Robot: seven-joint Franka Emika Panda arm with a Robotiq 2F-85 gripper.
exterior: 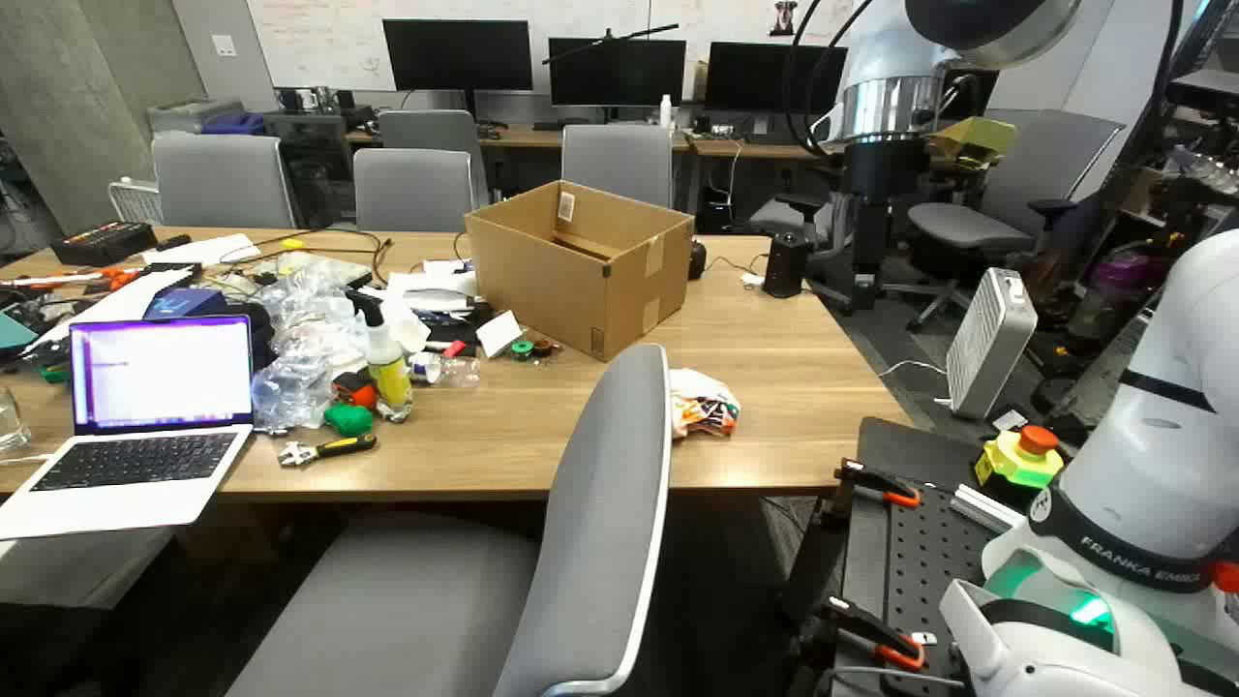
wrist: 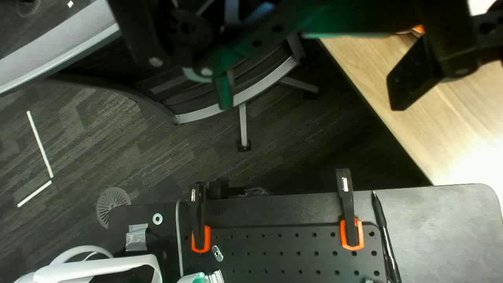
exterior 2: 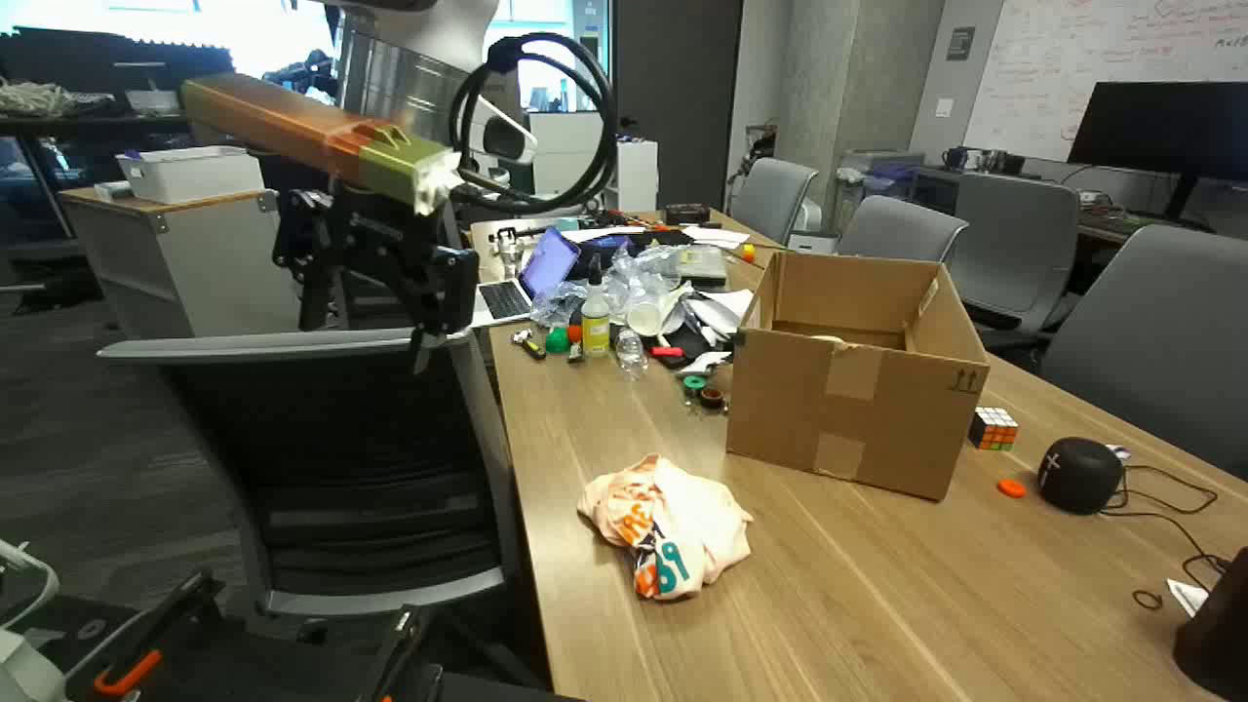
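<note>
My gripper is open, with nothing between its widely parted fingers. It hangs high in the air, over the chair side of the table edge in exterior view 2, well away from the tabletop objects. A crumpled peach-coloured cloth or bag (exterior 2: 669, 526) with orange and teal print lies on the near part of the table. Beyond it stands an open-topped cardboard box (exterior 2: 854, 404), upright. Something pale shows just inside the box, too little of it to identify. In the wrist view neither the cloth nor the box can be made out.
A grey chair (exterior: 592, 523) stands against the table's front edge. Clutter fills the other end: a laptop (exterior: 151, 407), a spray bottle (exterior: 386, 360), a wrench (exterior: 327, 449) and plastic wrap. A Rubik's cube (exterior 2: 994, 428) and a black speaker (exterior 2: 1078, 475) sit beside the box. Bare wood surrounds the cloth.
</note>
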